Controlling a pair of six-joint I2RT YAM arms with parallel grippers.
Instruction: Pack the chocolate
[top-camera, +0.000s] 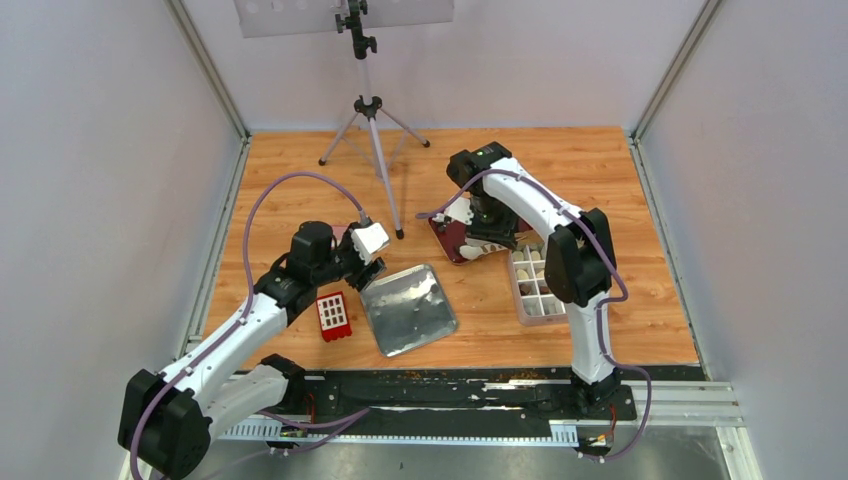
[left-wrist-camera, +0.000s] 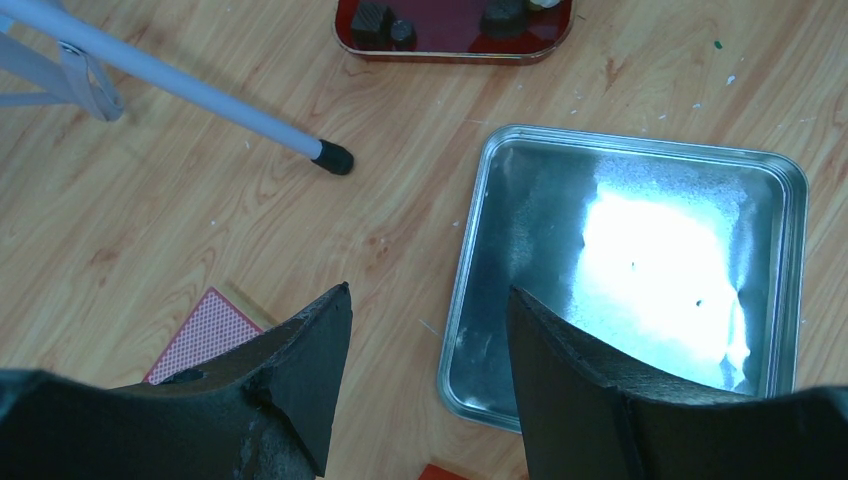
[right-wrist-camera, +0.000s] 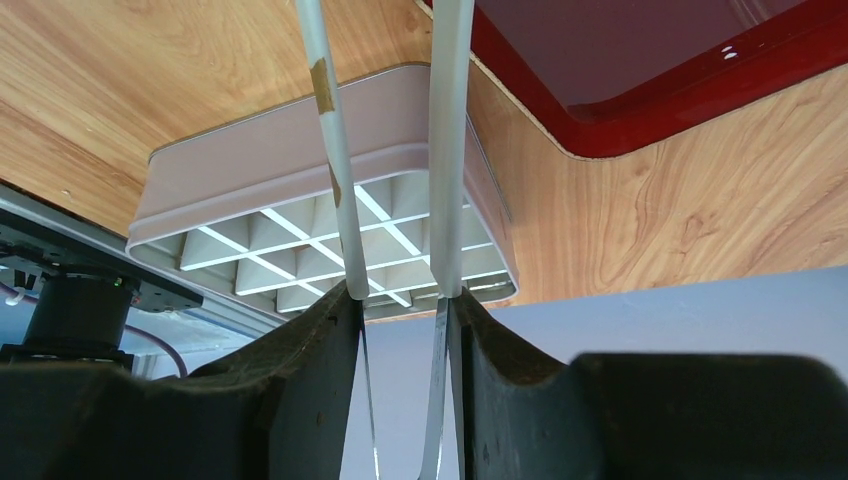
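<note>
In the top view a red tray (top-camera: 452, 242) with chocolates is partly hidden under my right gripper (top-camera: 500, 240). A pinkish compartment box (top-camera: 536, 316) with pieces in some cells stands right of it. In the right wrist view my right gripper carries two long pale tips, part open above the box (right-wrist-camera: 280, 130) beside the red tray rim (right-wrist-camera: 680, 110); I cannot tell that anything is between them. In the left wrist view my left gripper stands open and empty, with dark chocolates (left-wrist-camera: 372, 22) in the red tray at the top.
An empty metal tray (top-camera: 408, 309) lies front centre, a red gridded object (top-camera: 333, 316) left of it. A tripod leg (left-wrist-camera: 250, 120) stands behind the metal tray. A pink patterned piece (left-wrist-camera: 205, 340) lies under my left gripper.
</note>
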